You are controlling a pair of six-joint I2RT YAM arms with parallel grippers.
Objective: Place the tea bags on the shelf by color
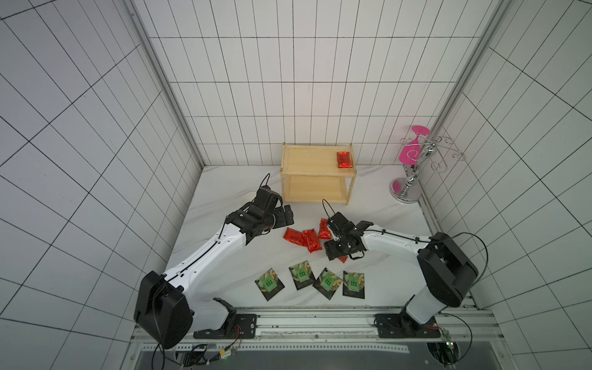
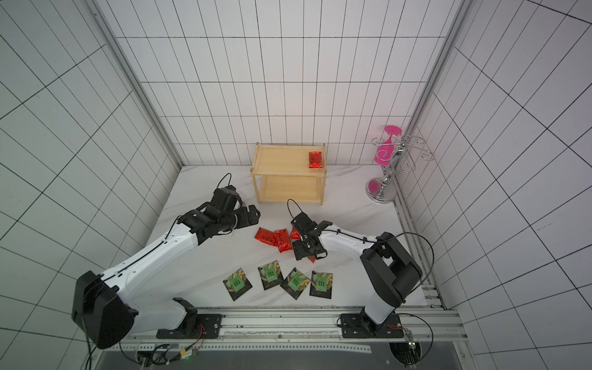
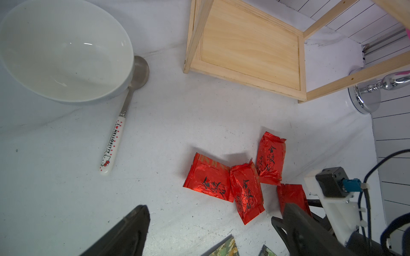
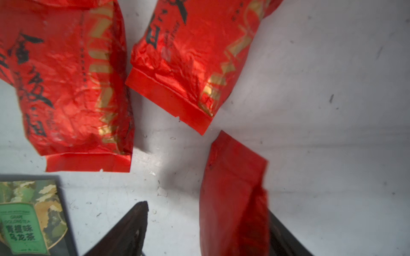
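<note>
My right gripper (image 1: 331, 249) is down at the table, open around a red tea bag (image 4: 228, 183). In the right wrist view that bag is tilted up against the right-hand finger, partly covering it, with a gap to the other finger (image 4: 130, 232). Beside it lie three more red bags, one on the left (image 3: 209, 180), one in the middle (image 3: 246, 192) and one nearer the shelf (image 3: 271, 157). On the right of the wooden shelf's (image 1: 311, 161) upper board sits another red bag (image 1: 343, 159). My left gripper (image 1: 288, 215) hangs open and empty, left of the red bags.
Several green tea bags (image 1: 302, 275) lie in a row along the front. A white bowl (image 3: 64, 51) and a spoon (image 3: 114, 138) are on the left. The metal stand (image 1: 405, 188) with a pink glass (image 1: 409, 153) is back right. The shelf's lower board (image 1: 314, 188) is bare.
</note>
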